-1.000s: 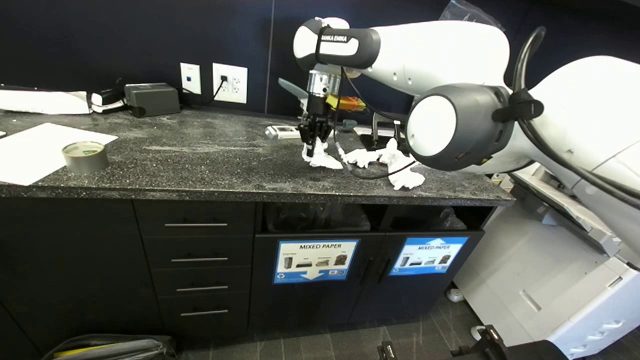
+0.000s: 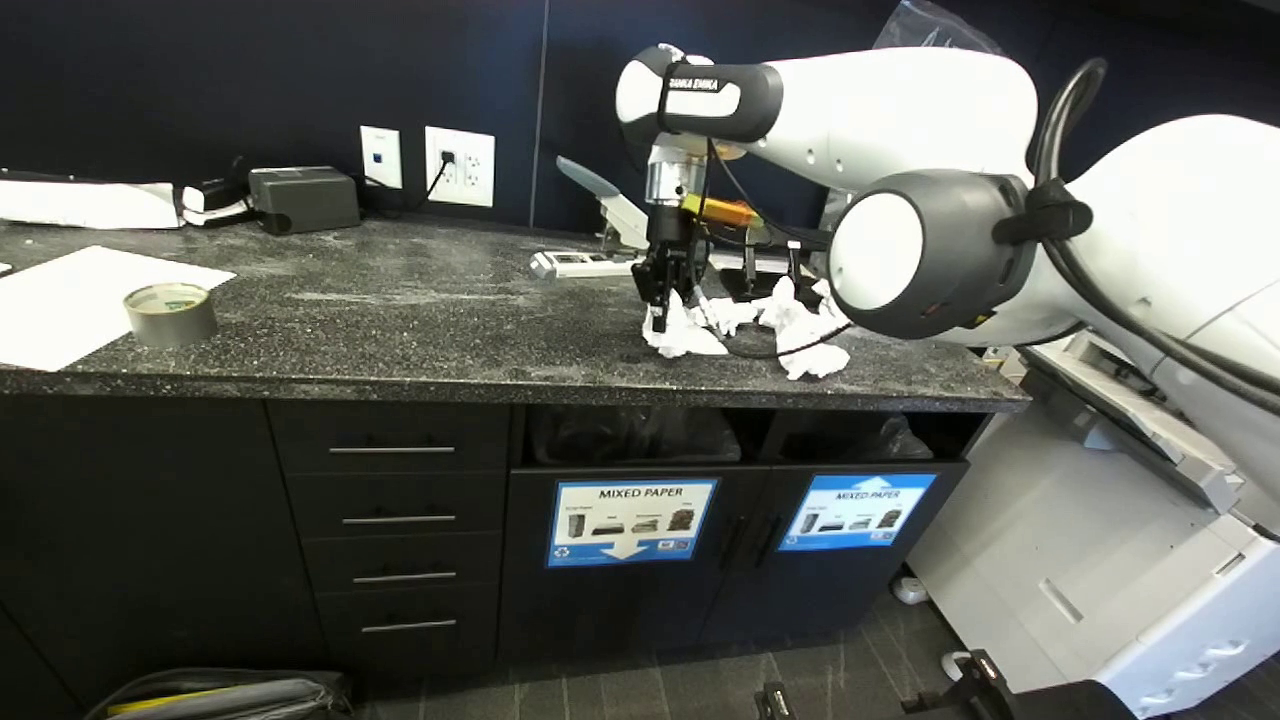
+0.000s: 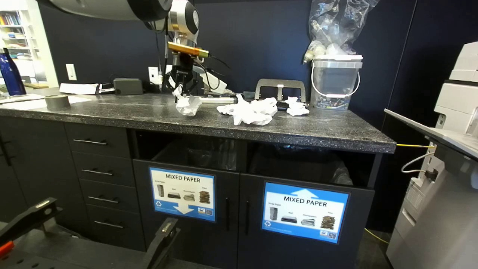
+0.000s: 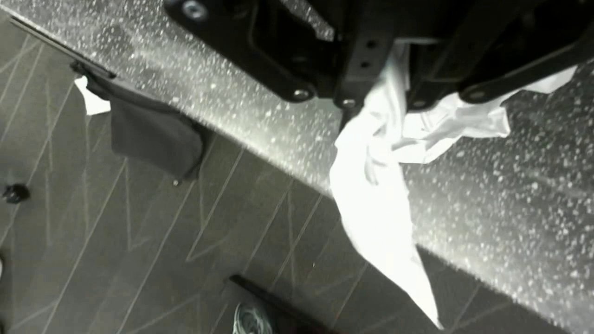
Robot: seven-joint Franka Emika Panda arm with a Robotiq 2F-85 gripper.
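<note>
My gripper [image 2: 660, 314] is shut on a crumpled white paper [image 4: 378, 195] above the dark speckled counter [image 2: 456, 330]. In the wrist view the paper is pinched between the fingers and a long tip of it hangs down, overlapping the counter's front edge. Exterior view 2 has the held paper [image 3: 188, 105] close to the countertop; whether it touches cannot be told. To its right lie more crumpled papers [image 3: 253, 111] on the counter, with a smaller wad [image 3: 296, 107] beside them.
Below the counter are two open bin slots [image 3: 197, 150] over cabinet doors with "MIXED PAPER" signs [image 3: 183, 192]. Behind the papers stand a grey hole punch [image 3: 281, 84] and a clear bucket [image 3: 330, 83]. A tape roll [image 2: 172, 314] sits far left; the counter between is clear.
The arm has moved right and toward the counter's front edge, carrying the held paper closer to the other papers. Those papers look unmoved.
</note>
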